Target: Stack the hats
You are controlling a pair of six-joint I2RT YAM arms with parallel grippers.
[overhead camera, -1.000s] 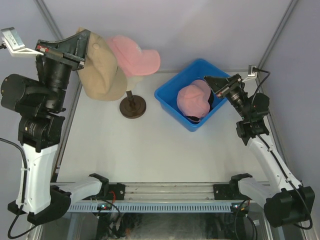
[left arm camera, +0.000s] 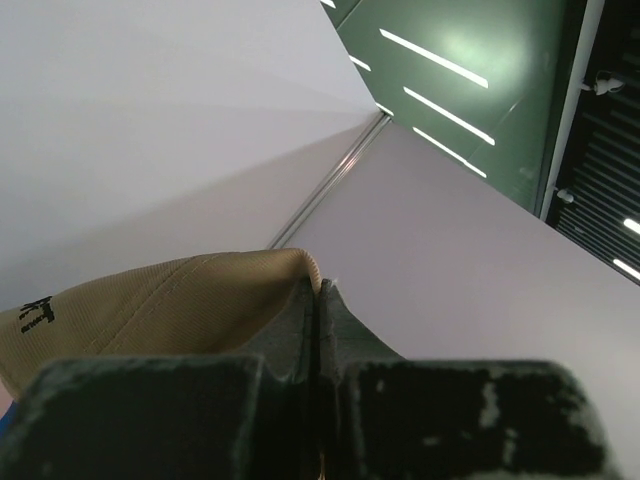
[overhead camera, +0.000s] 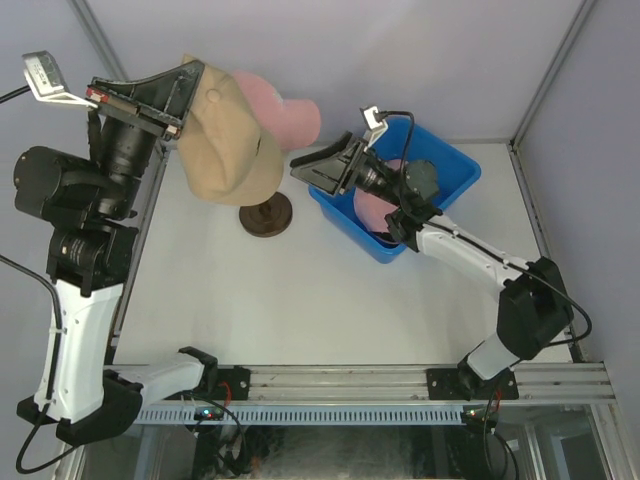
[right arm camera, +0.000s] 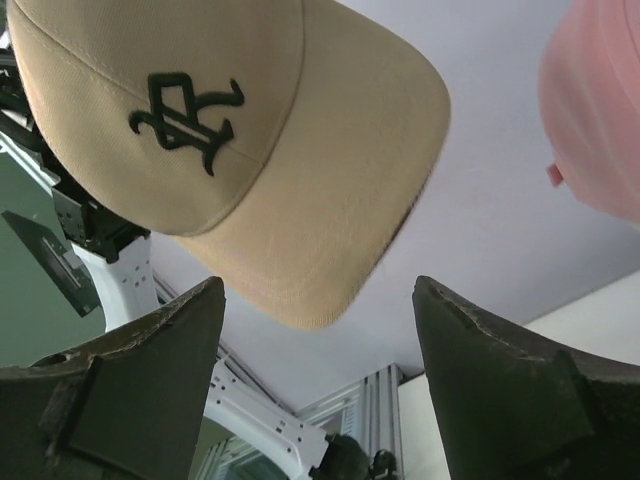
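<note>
High at the left, my left gripper [overhead camera: 190, 88] is shut on the edge of a tan cap [overhead camera: 225, 140], which hangs from it. The left wrist view shows the cap's cloth [left arm camera: 170, 300] running into the closed fingers. A pink cap [overhead camera: 285, 115] rests on a stand with a round brown base [overhead camera: 266, 216], partly behind the tan cap. My right gripper [overhead camera: 325, 165] is over the left rim of the blue bin, fingers apart and empty. In the right wrist view, the tan cap's brim [right arm camera: 340, 200] lies ahead of the fingers, apart from them.
The blue bin [overhead camera: 455, 172] holds another pink cap [overhead camera: 375, 212] and something dark, partly covered by my right arm. Bare white table [overhead camera: 270, 310] spreads across the front. Grey walls enclose the back and sides.
My right gripper has swept left across the bin towards the tan cap, its fingers now apart. My left gripper has shifted slightly right with the tan cap, covering more of the pink one.
</note>
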